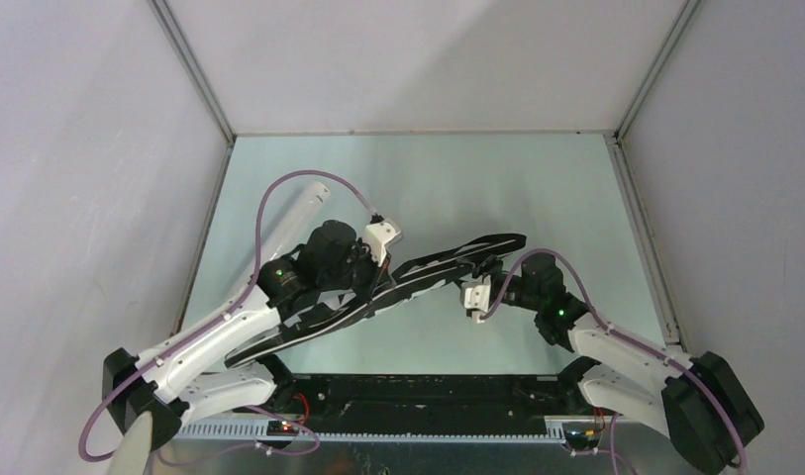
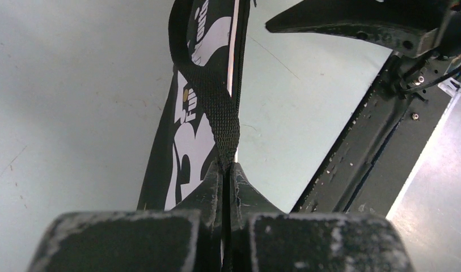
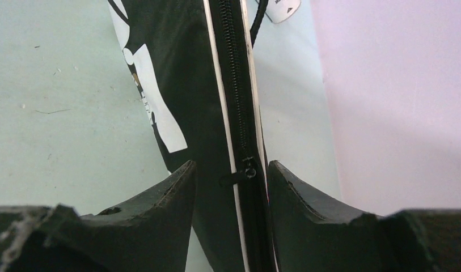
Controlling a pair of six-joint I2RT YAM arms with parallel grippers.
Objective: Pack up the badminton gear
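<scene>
A long black racket bag [image 1: 428,275] with white lettering lies diagonally across the table. My left gripper is shut on its black webbing strap [image 2: 216,107], over the bag's middle in the top view. My right gripper is open at the bag's right part, its fingers either side of the zipper pull [image 3: 236,177] beside the zipper [image 3: 233,73]. A white shuttlecock tube [image 1: 304,213] lies at the left, partly hidden by the left arm.
Walls [image 1: 723,198] bound the table [image 1: 418,173] at the back and sides. The back half and right side of the table are mostly clear; a dark front rail [image 1: 428,396] runs along the near edge.
</scene>
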